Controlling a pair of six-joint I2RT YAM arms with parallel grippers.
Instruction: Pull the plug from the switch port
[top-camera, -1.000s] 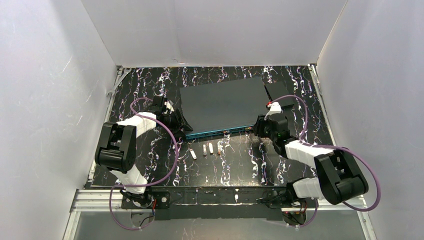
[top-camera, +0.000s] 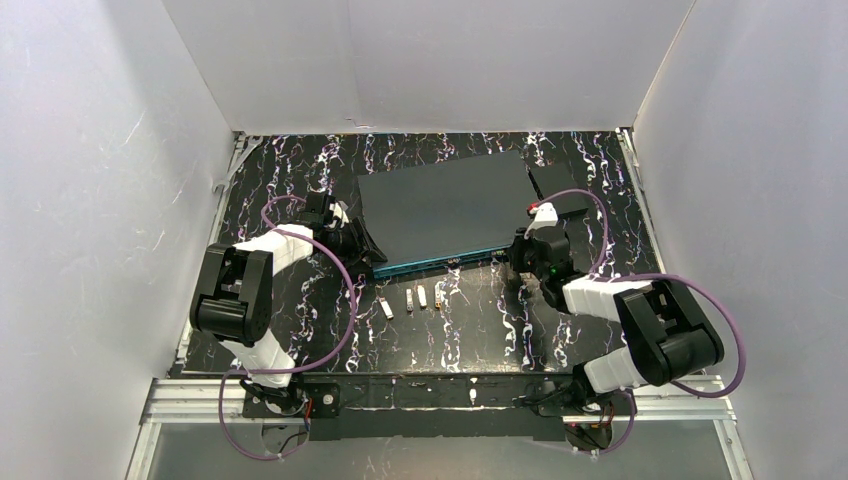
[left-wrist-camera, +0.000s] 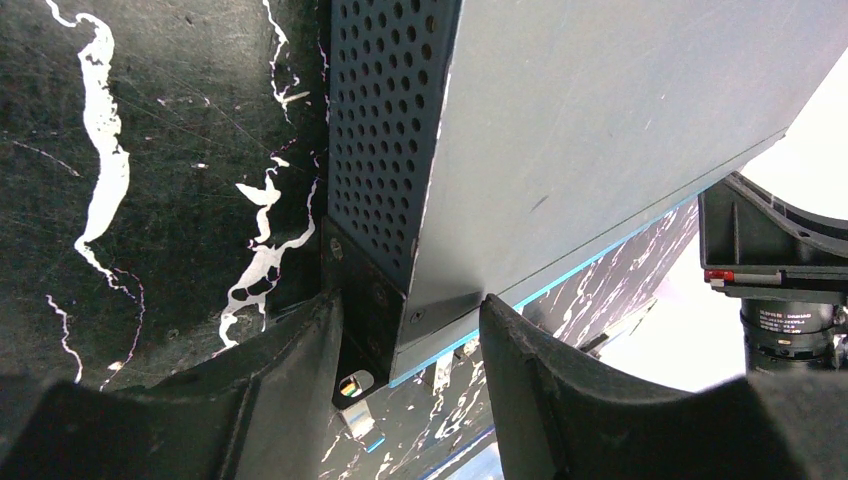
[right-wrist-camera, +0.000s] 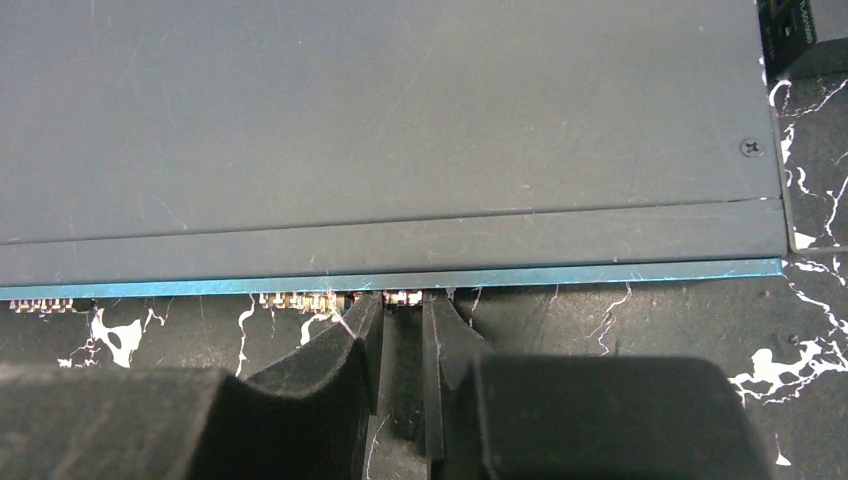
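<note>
The switch (top-camera: 445, 205) is a flat dark box with a blue strip along its front edge. My left gripper stands open at its front left corner, one finger by the vented side and the other over the top. At the right part of the front edge, my right gripper has its narrow fingers on either side of a small metallic plug (right-wrist-camera: 404, 297). The plug fills the gap at the tips; whether they grip it cannot be told. Its port is hidden under the blue edge.
More metallic plugs (right-wrist-camera: 300, 301) show along the front edge, left of the right fingers. Several small loose modules (top-camera: 422, 297) lie on the marbled table in front. A small black box (top-camera: 560, 188) stands behind the switch's right side.
My right arm has swung to the left, its gripper staying at the front edge. The switch's right side has shifted very slightly back. The left arm looks still.
</note>
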